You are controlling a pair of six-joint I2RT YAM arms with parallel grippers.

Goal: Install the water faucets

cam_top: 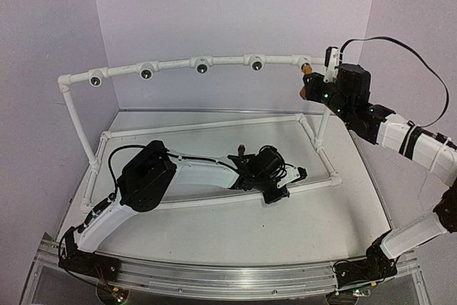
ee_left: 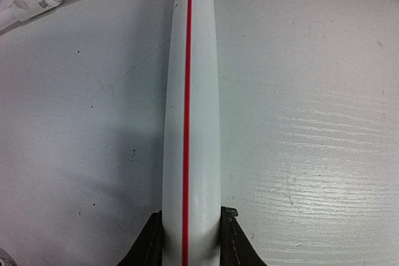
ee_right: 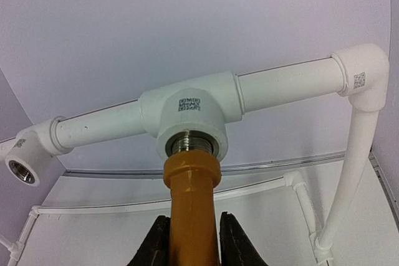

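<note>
In the right wrist view an orange faucet [ee_right: 194, 210] points up into the socket of a white tee [ee_right: 192, 113]. Its silver thread [ee_right: 191, 143] shows at the socket mouth; how deep it sits, I cannot tell. My right gripper is shut on the faucet's body, one finger on each side. From above, the faucet's orange end [cam_top: 306, 68] meets the rightmost tee on the raised bar. Down at the front, my left gripper is shut around the white pipe [ee_left: 202, 104] with the red line, part of the lower frame.
Several other tees [cam_top: 202, 65] along the raised bar have open sockets. A small brown object [cam_top: 241, 150] is partly hidden behind the left arm. The right upright [cam_top: 323, 128] stands close to my right gripper. The table front [cam_top: 214, 237] is clear.
</note>
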